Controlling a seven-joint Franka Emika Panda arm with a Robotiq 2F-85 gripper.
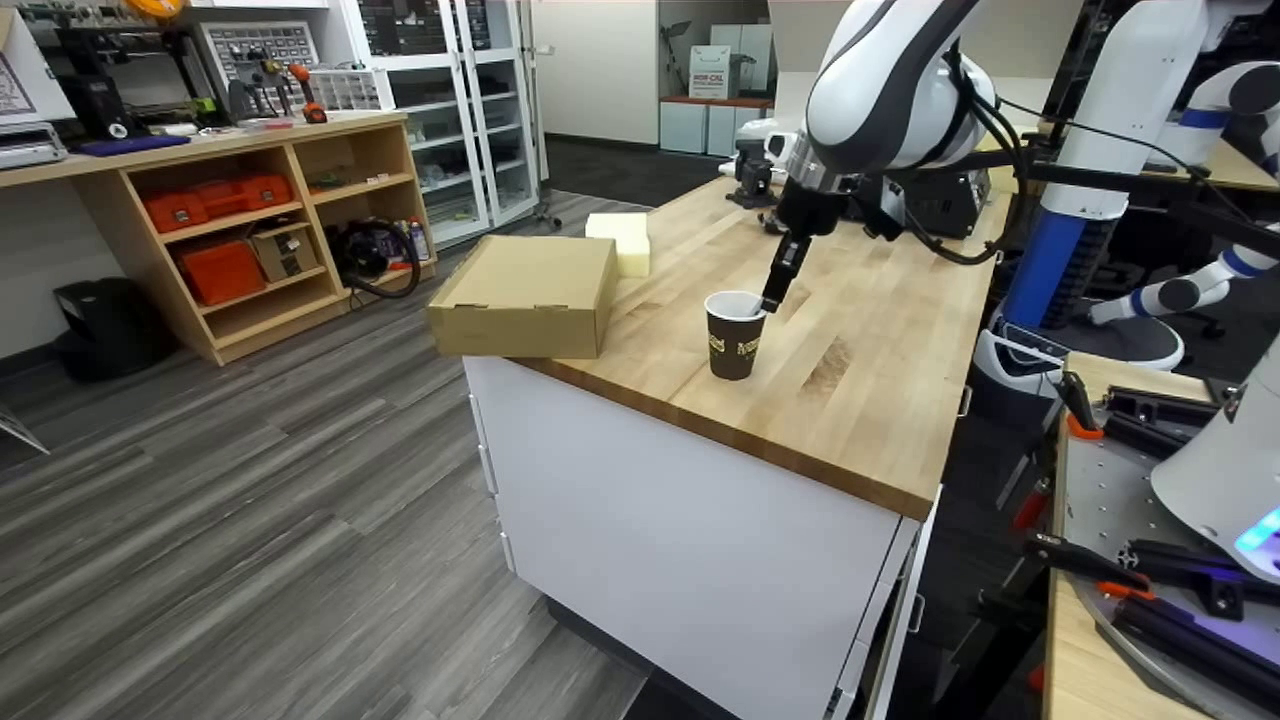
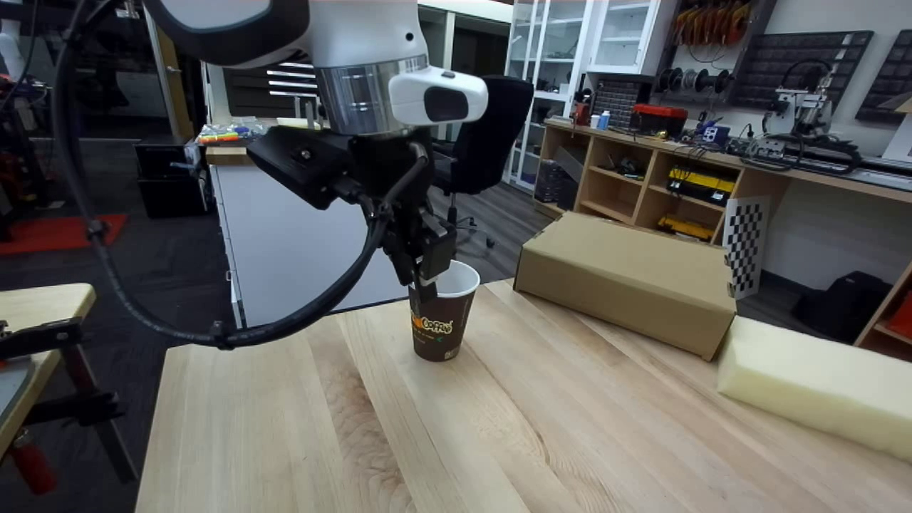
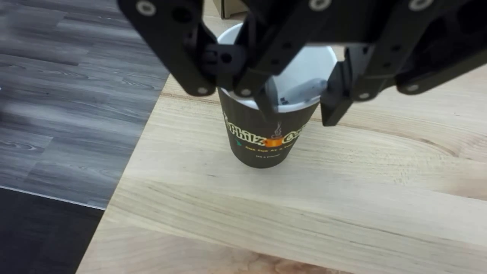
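Note:
A dark brown paper cup with a white rim stands upright near the table's front edge. My gripper reaches down to the rim, on its right side. In the wrist view the gripper is part open. Its left fingertip overlaps the rim of the cup, while the right one is just beyond the rim's right side. A pale grey, slim item lies inside the cup against its wall; what it is cannot be told. In exterior view 2 a dark finger covers the rim of the cup.
A closed cardboard box sits at the table's left corner, with a pale yellow foam block behind it. Bare wooden tabletop lies to the right of the cup. Dark equipment stands farther back.

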